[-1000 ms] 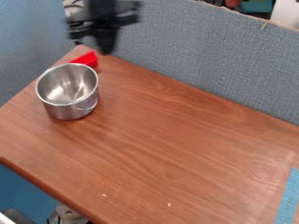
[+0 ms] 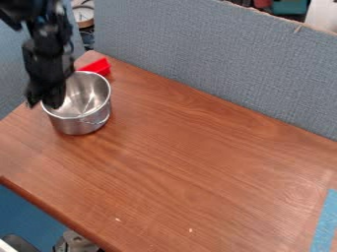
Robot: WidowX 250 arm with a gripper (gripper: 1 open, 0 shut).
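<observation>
My black gripper (image 2: 53, 96) is lowered at the left rim of a steel pot (image 2: 87, 108) on the wooden table (image 2: 198, 177). Its fingertips are small and dark there, and I see nothing clearly held between them; whether they touch the pot cannot be told. A red object (image 2: 97, 66) lies just behind the pot.
A grey padded wall (image 2: 211, 59) runs along the back of the table, with another panel at the left. The middle and right of the table are clear. A blue strip (image 2: 325, 221) is at the right edge.
My arm has come from above the back of the table, moving left and down to the pot's left rim. The pot and red object look unmoved.
</observation>
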